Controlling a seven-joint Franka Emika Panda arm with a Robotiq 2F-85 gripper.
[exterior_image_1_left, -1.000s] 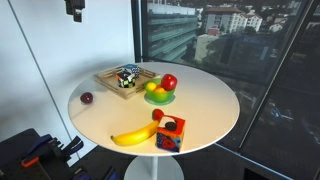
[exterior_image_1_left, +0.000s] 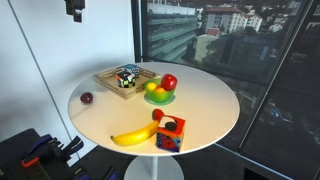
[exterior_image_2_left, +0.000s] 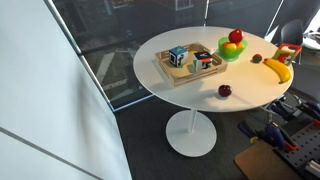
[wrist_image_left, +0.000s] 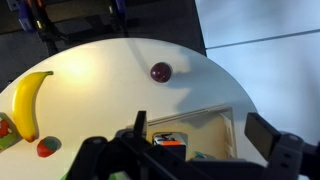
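My gripper is open high above the table, its two dark fingers wide apart with nothing between them; in exterior view 1 the gripper (exterior_image_1_left: 77, 14) shows only at the top left. Below it is a wooden tray (exterior_image_2_left: 192, 78) holding two small patterned boxes, one blue and white (exterior_image_2_left: 178, 56) and one dark with red (exterior_image_2_left: 203, 62). A dark red round fruit (wrist_image_left: 161, 72) lies alone on the white table. A yellow banana (exterior_image_1_left: 135, 134) rests near the edge, beside a red and blue patterned cube (exterior_image_1_left: 169, 135).
A green bowl (exterior_image_1_left: 160, 98) holds yellow and orange fruit with a red one (exterior_image_1_left: 169, 81) on top. A small red fruit (exterior_image_1_left: 158, 114) sits between bowl and banana. The right side of the round table (exterior_image_1_left: 212, 105) is clear.
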